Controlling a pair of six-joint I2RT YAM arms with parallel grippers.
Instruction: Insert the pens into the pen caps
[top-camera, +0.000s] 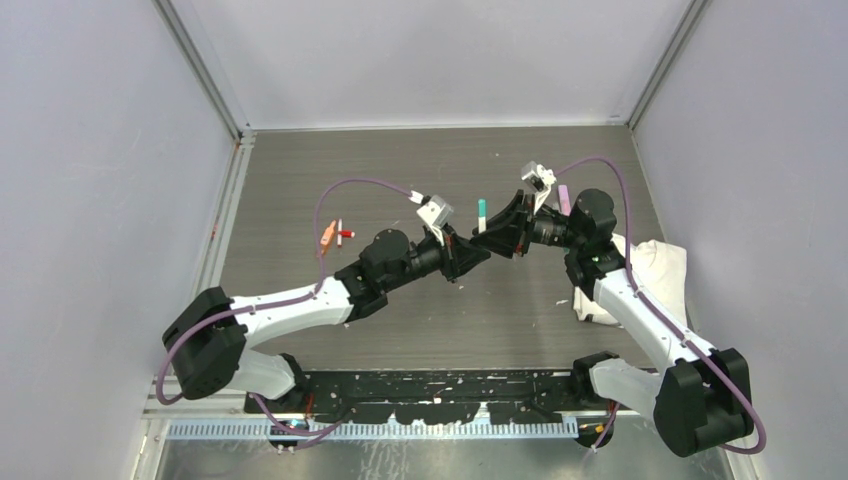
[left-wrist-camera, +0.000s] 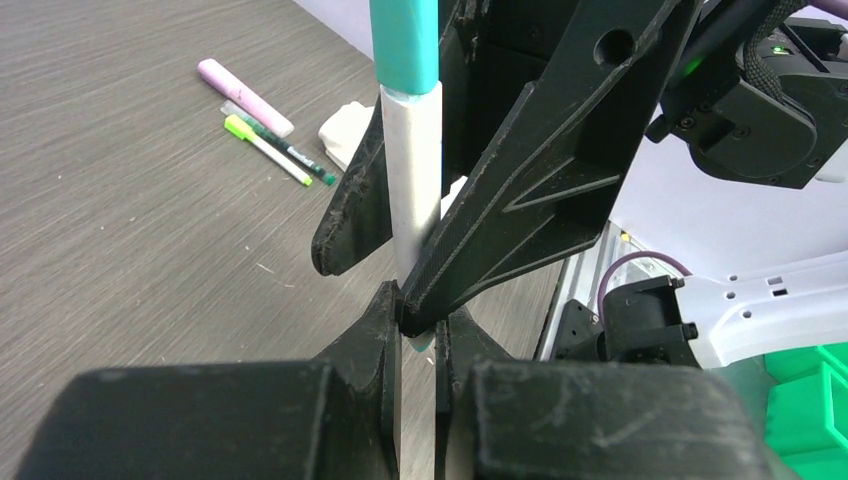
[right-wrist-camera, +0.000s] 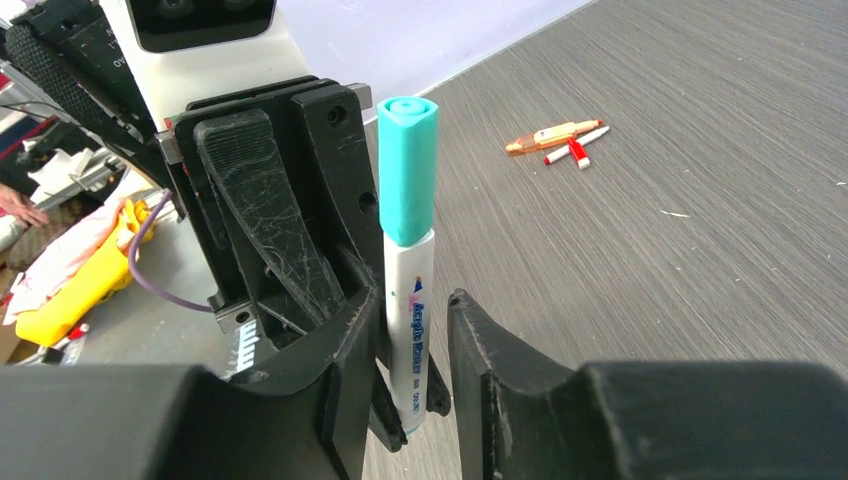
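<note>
A white marker with a teal cap (right-wrist-camera: 408, 170) stands upright, the cap seated over its top end. My left gripper is shut on the lower part of the white marker (left-wrist-camera: 413, 180). Around the same marker, my right gripper is part open: in the right wrist view one finger (right-wrist-camera: 360, 335) is close by the barrel, while a gap shows on the other side. Both grippers meet near mid-table in the top view, where the teal cap (top-camera: 482, 207) pokes up behind the fingers. The marker's bottom tip is mostly hidden in the left wrist view.
At left lie an orange marker (right-wrist-camera: 553, 138), a white pen (right-wrist-camera: 591, 137) and a short red piece (right-wrist-camera: 577, 152). Toward the right are a pink marker (left-wrist-camera: 245, 97), a dark green pen (left-wrist-camera: 283, 147), a lime-capped pen (left-wrist-camera: 265, 148) and white cloth (top-camera: 660, 278). The table's far middle is clear.
</note>
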